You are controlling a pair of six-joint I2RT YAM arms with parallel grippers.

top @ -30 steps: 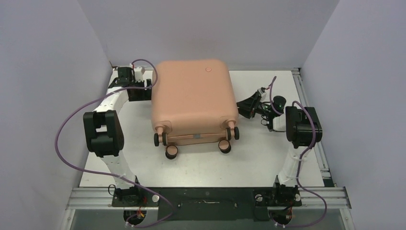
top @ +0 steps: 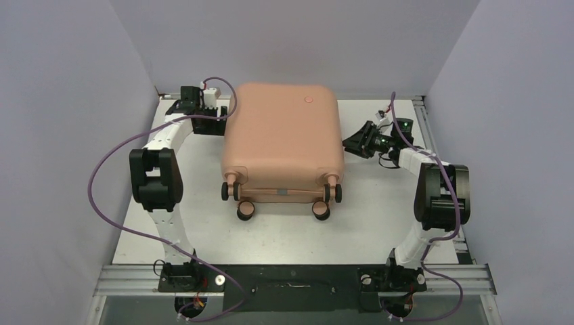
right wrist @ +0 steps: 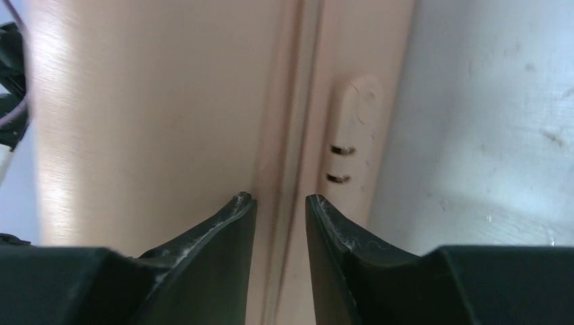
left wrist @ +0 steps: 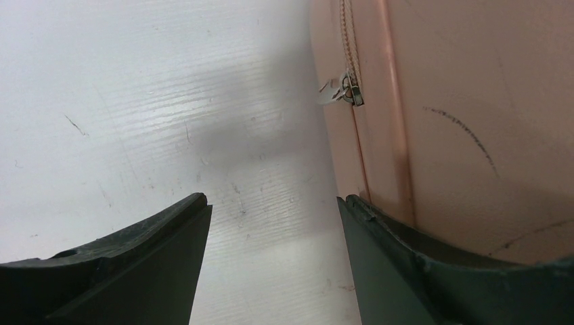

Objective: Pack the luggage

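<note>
A closed peach hard-shell suitcase [top: 281,135] lies on its side in the middle of the table, wheels toward the front. My left gripper is open beside its left side; a zipper pull [left wrist: 353,91] shows on the seam above the right finger. My right gripper is part open, fingertips at the suitcase's right side over a seam, with a moulded fitting [right wrist: 352,128] just beyond. The right wrist view is somewhat blurred.
The white table [top: 372,203] is clear to both sides and in front of the suitcase. Grey walls enclose it at the back and sides, and purple cables loop over both arms.
The suitcase has shifted right and squared up, the left arm moving right alongside it. The right gripper moved slightly rightward.
</note>
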